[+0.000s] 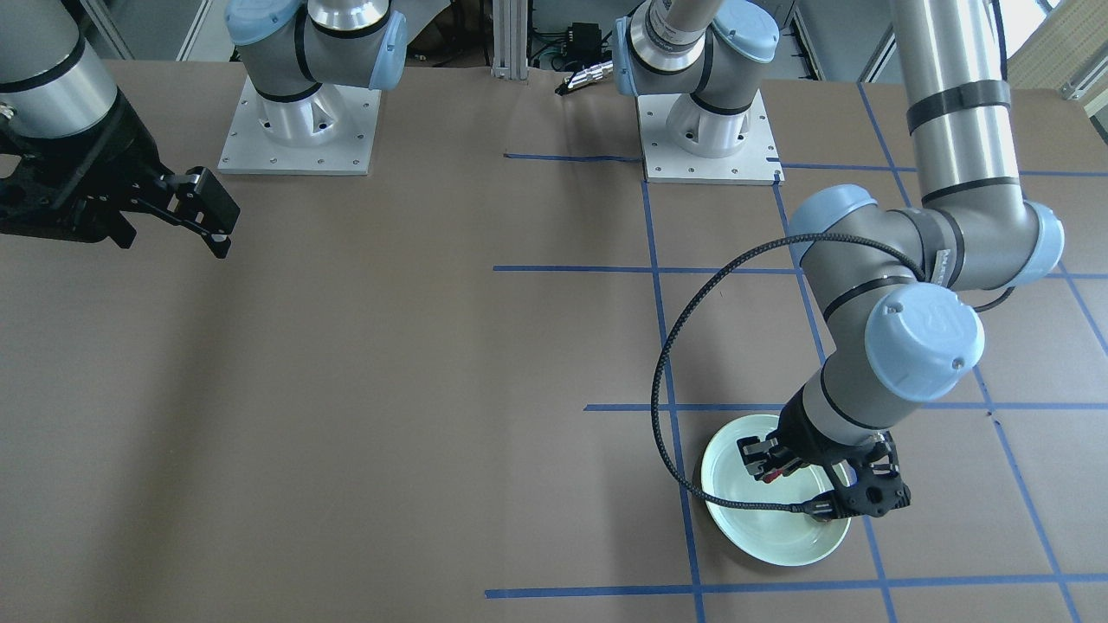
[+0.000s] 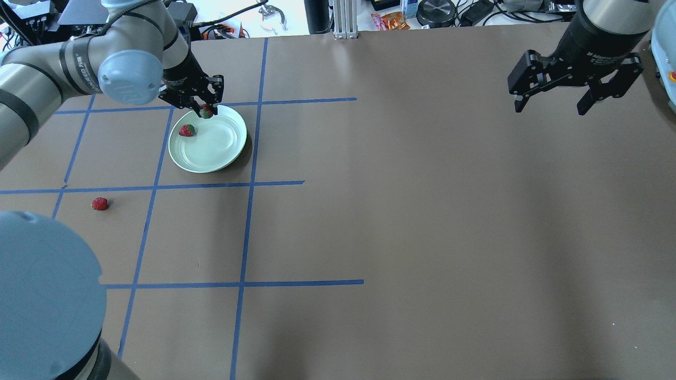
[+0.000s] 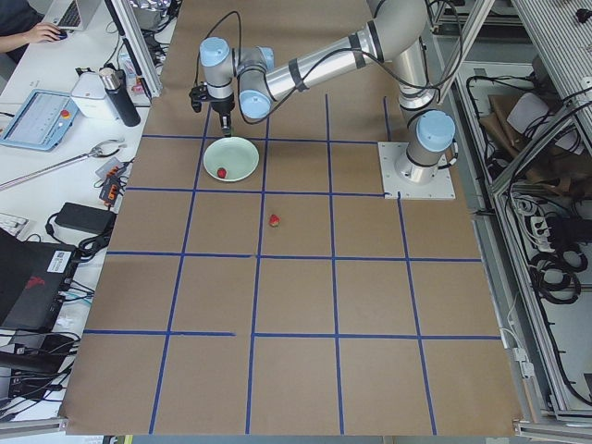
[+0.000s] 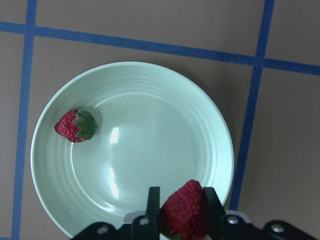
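Note:
My black gripper [image 2: 206, 101] is shut on a strawberry [image 4: 182, 212], seen red between its fingers in the wrist view, above the edge of a pale mint plate [image 2: 209, 149]. On the plate lies another strawberry [image 4: 75, 126], red with green leaves, off to one side. A third red strawberry [image 2: 99, 203] lies on the bare table outside the plate, also visible in the left view [image 3: 274, 220]. In the front view the gripper and cable cover part of the plate.
The brown table [image 2: 412, 221] with blue tape lines is mostly clear. Another arm's black gripper [image 2: 573, 79] hangs at the top right of the top view. Further arm bases [image 1: 301, 145] stand at the back.

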